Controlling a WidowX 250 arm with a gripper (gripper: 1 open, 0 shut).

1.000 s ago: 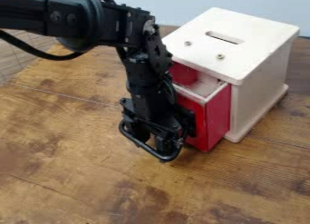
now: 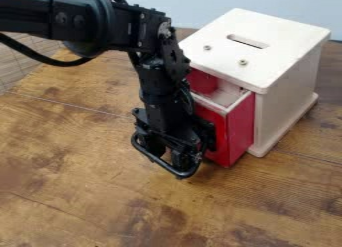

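A pale wooden box (image 2: 287, 91) with a slot and screws on its lid stands at the right. On its left side is a red door or panel (image 2: 238, 131), with red showing inside at the top. My black gripper (image 2: 174, 151) is low in front of the red panel, close against it or nearly so. Whether its fingers are open or shut is hard to tell, and the arm hides part of the panel.
The wooden floor or tabletop (image 2: 80, 191) is clear at the front and left. A white wall runs along the back. A black cable loops at the upper left.
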